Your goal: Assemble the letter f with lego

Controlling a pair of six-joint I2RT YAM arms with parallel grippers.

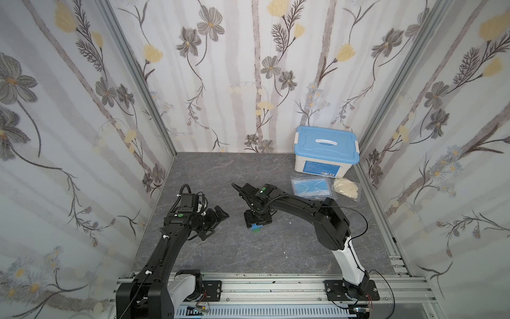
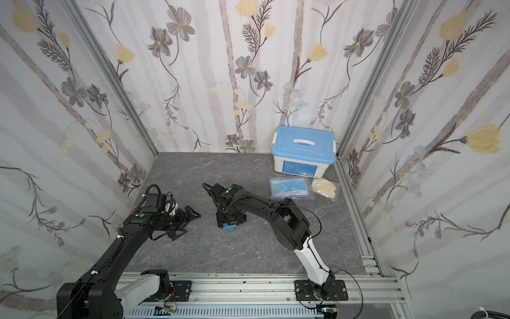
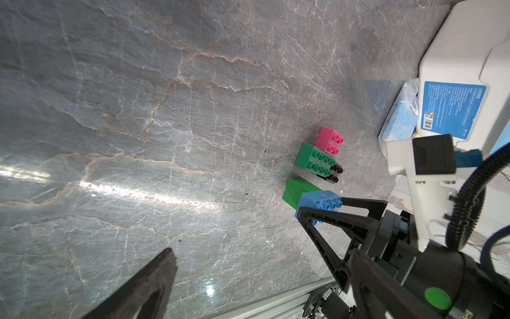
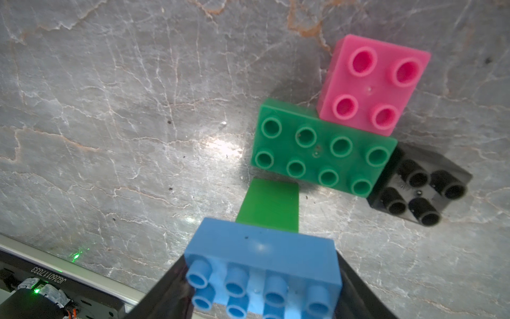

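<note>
A blue brick (image 4: 260,250), studs showing, sits between the fingers of my right gripper, one finger at each end. Whether they press on it I cannot tell. Beneath it and partly hidden is a bright green brick (image 4: 271,204); whether the two are joined is unclear. Just beyond lies a darker green brick (image 4: 324,148) with a pink brick (image 4: 374,85) at its far side and a black brick (image 4: 419,186) at its right end. My left gripper (image 1: 215,226) is open and empty, off to the left above the table.
At the back right stands a white box with a blue lid (image 1: 326,146). Before it lie a blue packet (image 1: 310,187) and a bag of pale material (image 1: 346,188). Grey table surface (image 3: 132,106) between the arms is bare.
</note>
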